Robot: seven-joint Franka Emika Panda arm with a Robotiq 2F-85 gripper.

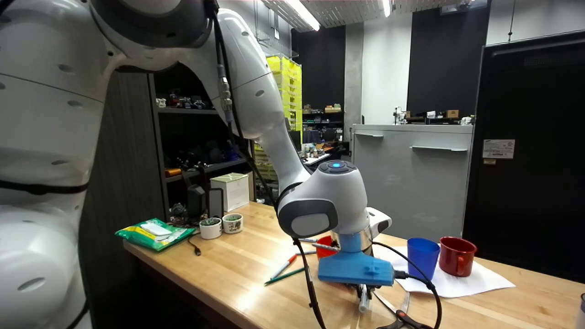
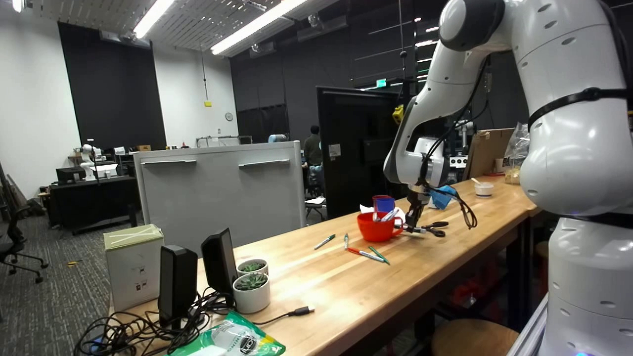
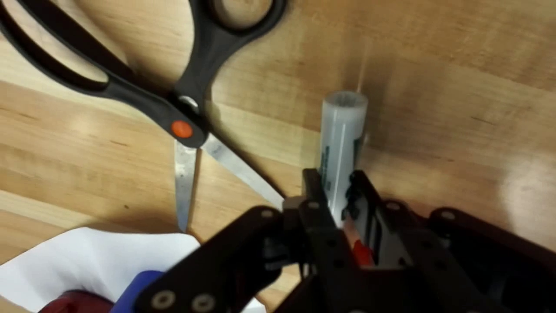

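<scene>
My gripper is shut on a white marker (image 3: 339,141), low over the wooden table in the wrist view. The marker's blunt end sticks out past the fingers; a red part shows further back between them. In exterior view 1 the marker (image 1: 364,300) hangs below the blue gripper mount. Close beside the gripper, in exterior view 2, stands a red-orange mug (image 2: 376,228) with markers poking up from it. Black-handled scissors (image 3: 156,101) lie spread open on the table next to the gripper. Whether the marker touches the table cannot be told.
A blue cup (image 1: 422,257) and a dark red mug (image 1: 457,256) stand on white paper (image 1: 485,279). Several loose pens, including a green one (image 2: 380,255), lie in front of the mug. Two potted plants (image 2: 250,290) and speakers (image 2: 178,282) occupy the far end. The table's middle is mostly bare.
</scene>
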